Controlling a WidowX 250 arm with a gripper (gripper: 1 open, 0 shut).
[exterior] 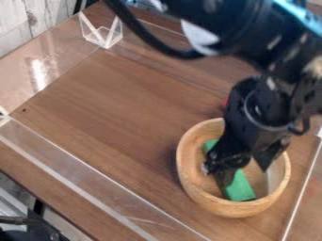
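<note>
A light wooden bowl (201, 184) sits at the right of the table, holding a green bar (239, 188). My black gripper (229, 162) is down in the bowl, its fingers over the upper part of the green bar. The gripper's body hides part of the bar and the bowl's back, and whether the fingers touch the bar is unclear.
A small red object (224, 104) is mostly hidden behind the arm. A clear plastic holder (101, 30) stands at the back left. The table (107, 113) is bare at its middle and left, with clear strips along its edges.
</note>
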